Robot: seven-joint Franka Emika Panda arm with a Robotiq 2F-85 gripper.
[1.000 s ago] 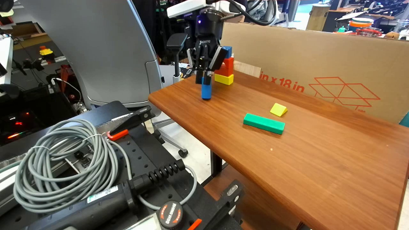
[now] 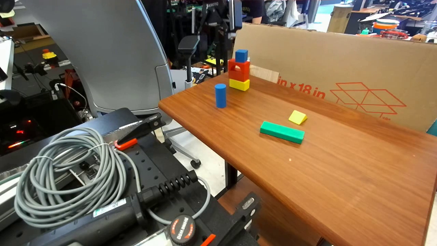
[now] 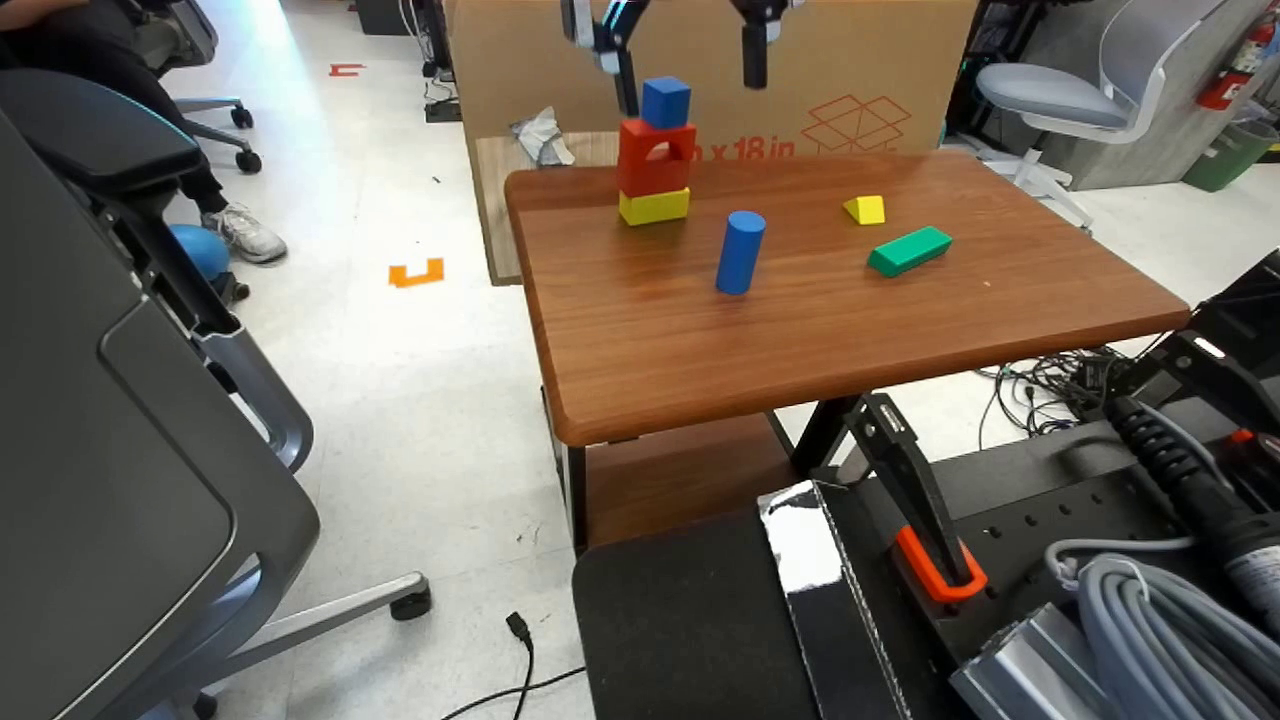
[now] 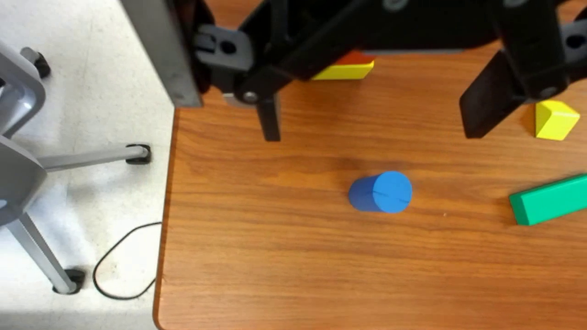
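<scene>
A blue cylinder (image 2: 221,96) stands upright on the wooden table, apart from the other blocks. Behind it is a stack: a yellow block (image 3: 655,206) at the bottom, a red arch block (image 3: 655,157) on it, and a blue cube (image 3: 666,103) on top. My gripper (image 3: 692,91) hangs high over the table by the stack, its fingers wide apart with nothing between them. In the wrist view the blue cylinder (image 4: 391,192) lies below and clear of the fingertips. The arm hides most of the stack there.
A green bar (image 2: 282,132) and a yellow wedge (image 2: 297,117) lie farther along the table. Cardboard (image 2: 340,69) walls the back edge. The table (image 2: 360,180) is bare toward its front and far end.
A second ago the gripper was low around the top of the blue cylinder. It has risen clear, and the cylinder remains standing in about the same spot.
</scene>
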